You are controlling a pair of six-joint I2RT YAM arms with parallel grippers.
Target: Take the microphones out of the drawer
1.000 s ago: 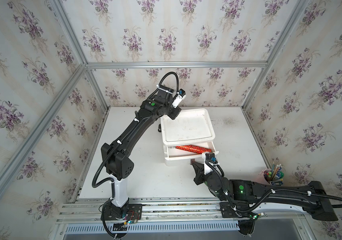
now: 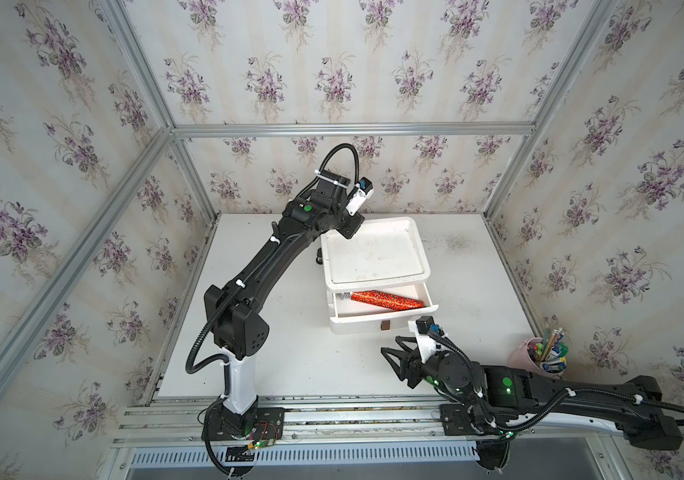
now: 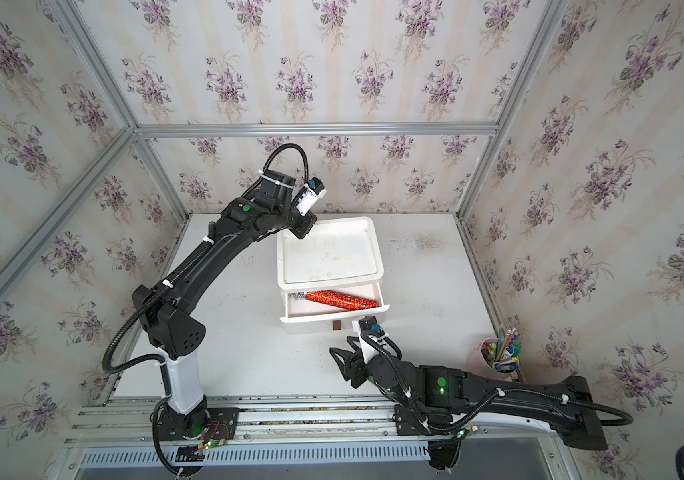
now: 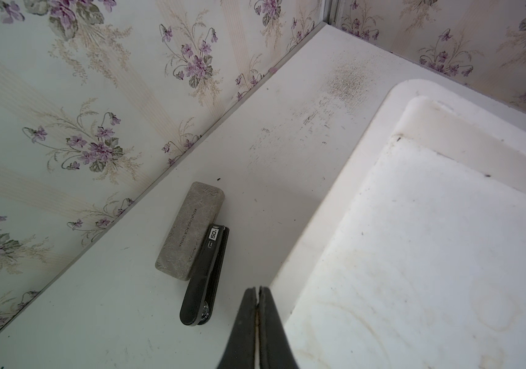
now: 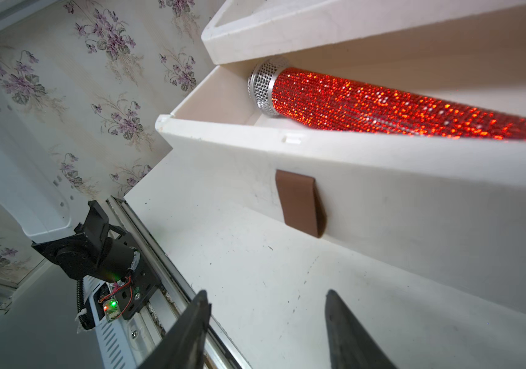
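The microphone [image 5: 398,107], red and glittery with a silver mesh head, lies inside the pulled-out white drawer [image 2: 357,325]. Its head points to the left in the top views. A brown tab [image 5: 299,203] hangs on the drawer's front. My right gripper stands open in front of the drawer, apart from the tab, with nothing between its fingers. At the unit's back left, my left gripper is over the edge of the white top tray [image 4: 336,203]; its fingers are together and nothing shows between them.
Behind the drawer unit lie a grey block [image 4: 190,230] and a black stapler [image 4: 206,276]. At the table's right edge stands a pink cup [image 2: 527,356] of pens. Table [image 2: 469,280] to the unit's right is otherwise bare.
My right gripper has drawn back from the drawer's front towards the near edge, and its fingers have spread. The drawer, the microphone and the left arm look almost unchanged.
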